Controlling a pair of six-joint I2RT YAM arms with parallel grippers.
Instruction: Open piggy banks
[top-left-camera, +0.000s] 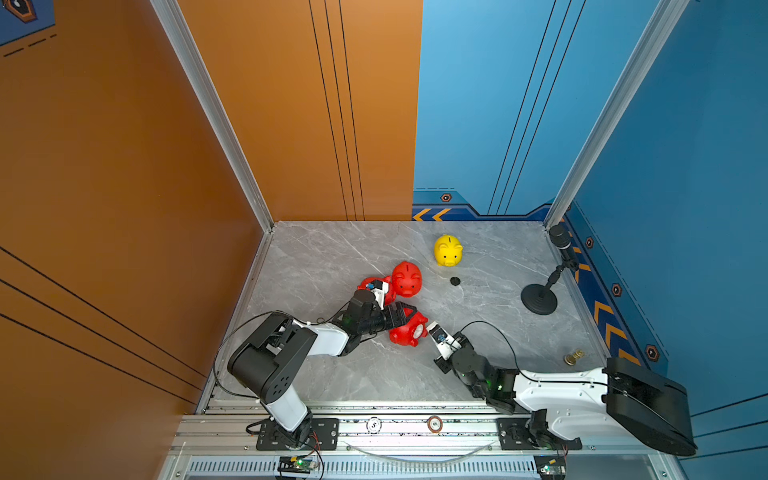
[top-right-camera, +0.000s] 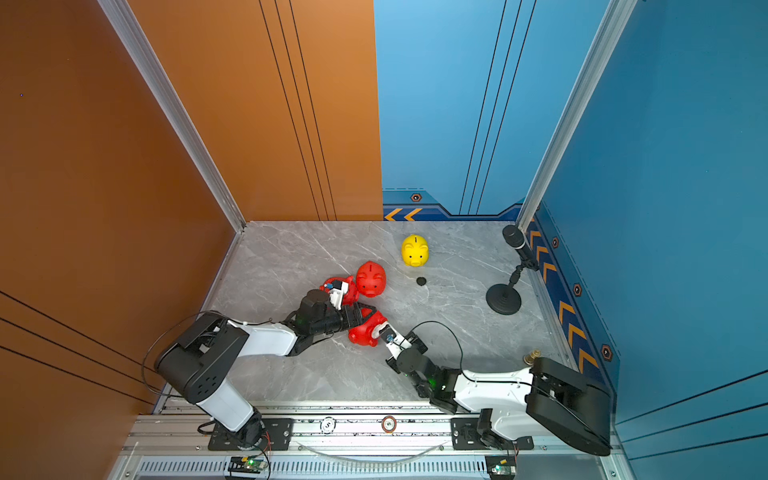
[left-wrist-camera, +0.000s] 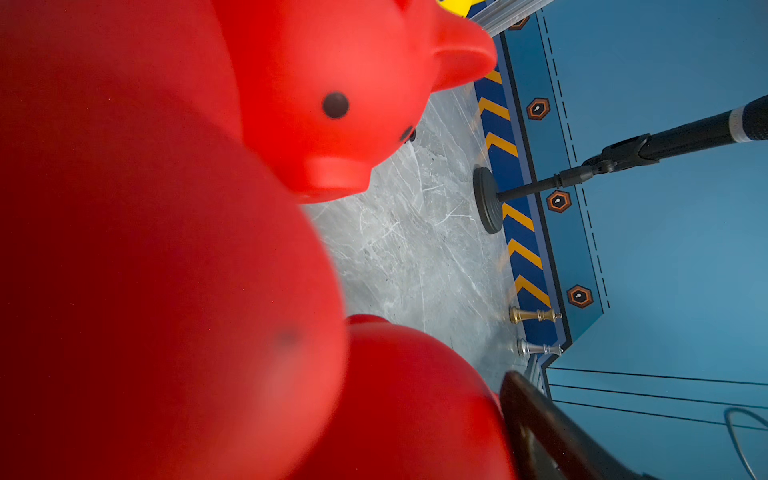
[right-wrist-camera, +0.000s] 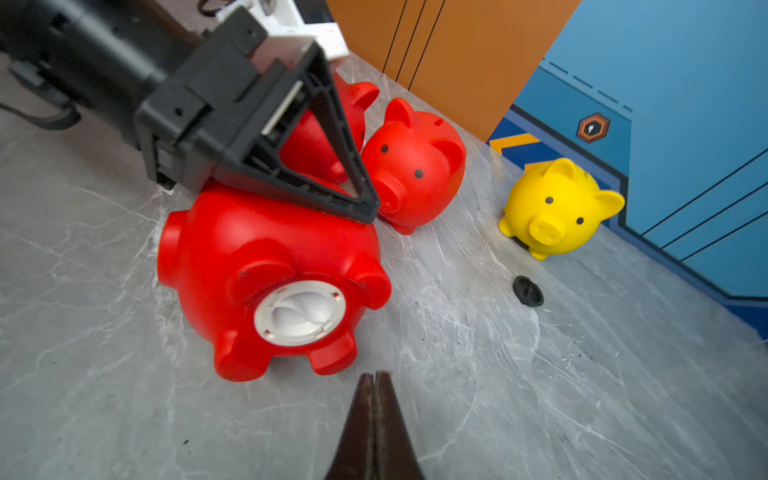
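A red piggy bank lies tipped on the floor, its belly with a white plug turned toward the right wrist view. My left gripper is open, its black fingers over that pig's top. Beside the pig, to the right, my right gripper is shut with nothing seen between its fingers, pointing at the belly. Two more red piggy banks, one upright, the other partly hidden by the left arm, stand behind. A yellow piggy bank is at the back.
A small black cap lies before the yellow pig. A black stand is at the right, with a gold chess piece near the front right. The back left floor is clear.
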